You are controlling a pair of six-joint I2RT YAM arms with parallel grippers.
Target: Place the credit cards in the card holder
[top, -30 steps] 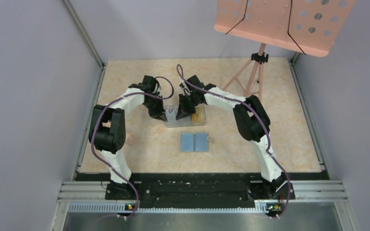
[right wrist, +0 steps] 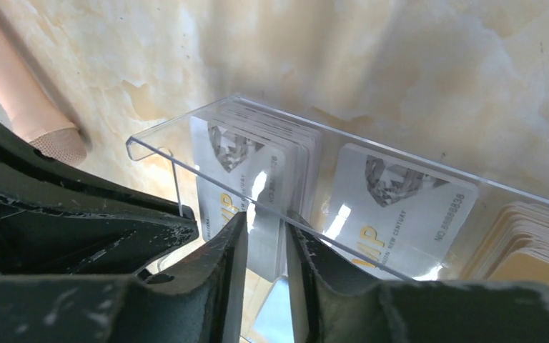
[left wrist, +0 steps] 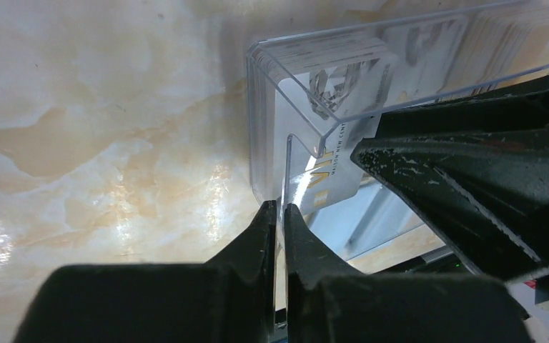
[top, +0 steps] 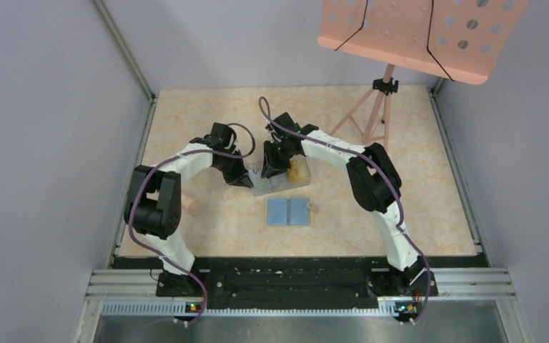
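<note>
A clear plastic card holder (top: 264, 186) holds stacks of silver credit cards (right wrist: 236, 164) and gold cards (right wrist: 532, 250); one silver card (right wrist: 393, 207) lies flat in the middle compartment. My left gripper is shut on the holder's end wall, beside the silver stack. My right gripper is over the holder at that stack, its fingertips part open against the cards and the clear front wall; whether a card is between them is unclear.
Two blue card pads (top: 288, 211) lie in front of the holder. A pink tripod stand (top: 375, 107) is at the back right, and a pink cylindrical object (right wrist: 39, 107) lies at the left. The front of the table is mostly clear.
My left gripper and the holder have moved slightly toward the front and right. My right gripper has shifted only a little, staying over the holder.
</note>
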